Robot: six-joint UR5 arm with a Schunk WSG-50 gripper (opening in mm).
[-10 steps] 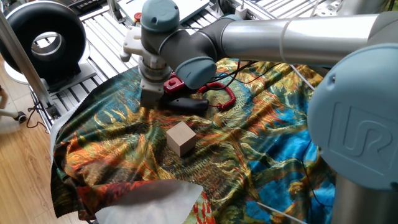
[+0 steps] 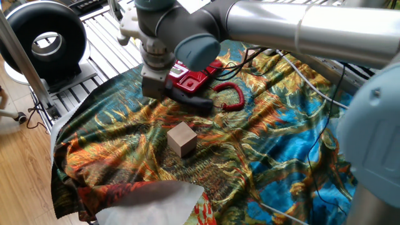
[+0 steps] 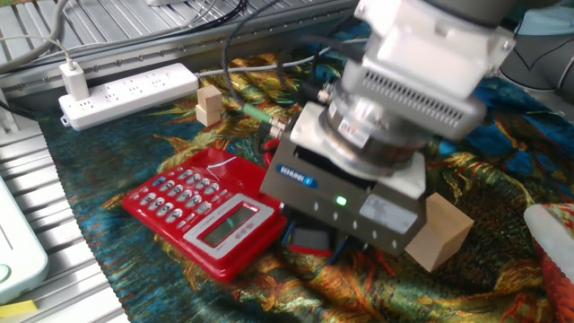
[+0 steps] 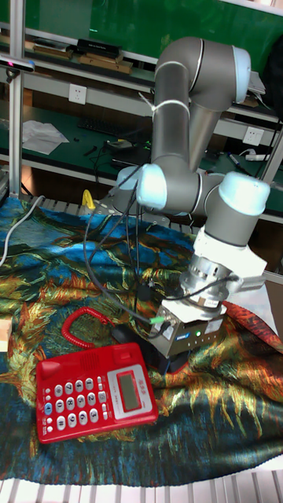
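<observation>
A red desk telephone [image 3: 202,211] with silver keys and a small display lies on the patterned cloth. Its black handset [image 2: 190,101] is off the base, sticking out sideways from under my gripper [image 4: 172,362], and a coiled red cord [image 2: 235,99] runs from its end. The gripper appears shut on the handset, close beside the telephone base in exterior view 3. My fingers are mostly hidden by the gripper body, so the grip itself shows poorly. In exterior view 1 the arm covers part of the telephone.
A wooden cube [image 2: 182,139] rests on the cloth near the gripper. Two small wooden blocks [image 3: 208,106] stand by a white power strip [image 3: 130,97]. Dark cables [image 4: 113,289] hang around the arm. The wrinkled cloth is clear to the right of the cube in exterior view 1.
Over the last second the gripper and handset have shifted slightly together, toward the right and upward in exterior view 1. More of the red telephone shows. The cube has stayed put.
</observation>
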